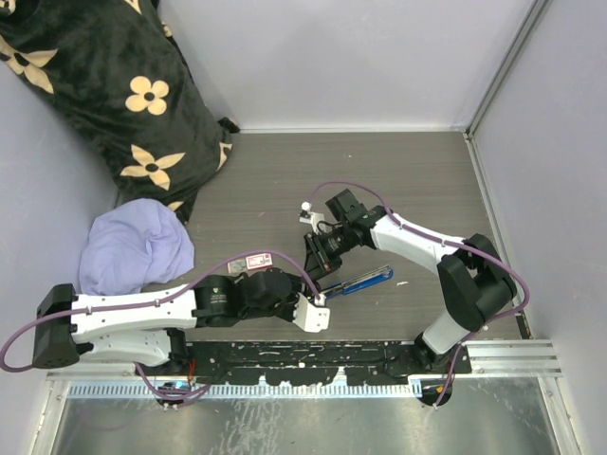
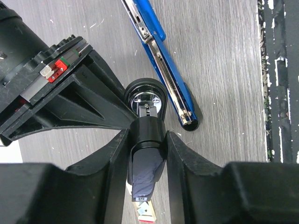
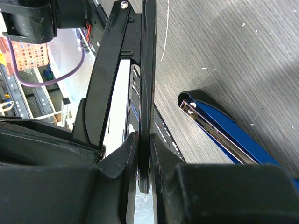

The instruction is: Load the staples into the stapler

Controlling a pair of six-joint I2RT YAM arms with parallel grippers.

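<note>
The blue stapler (image 1: pixel 368 280) lies opened on the table, its metal channel (image 2: pixel 170 77) exposed in the left wrist view; the right wrist view shows its near end (image 3: pixel 224 128). My left gripper is shut on a black piece (image 2: pixel 142 170) with a round, silver-lined end. In the right wrist view, my right gripper is shut on a narrow black bar, apparently the edge of that piece. The grippers meet close together at the stapler's left end, above the table. I cannot make out any loose staples.
A small red-and-white box (image 1: pixel 258 261) lies behind my left arm. To the left are a lavender cloth (image 1: pixel 137 246) and a dark flowered cushion (image 1: pixel 133 95). The table's back half is clear, and a dark strip (image 1: pixel 285 358) runs along its front edge.
</note>
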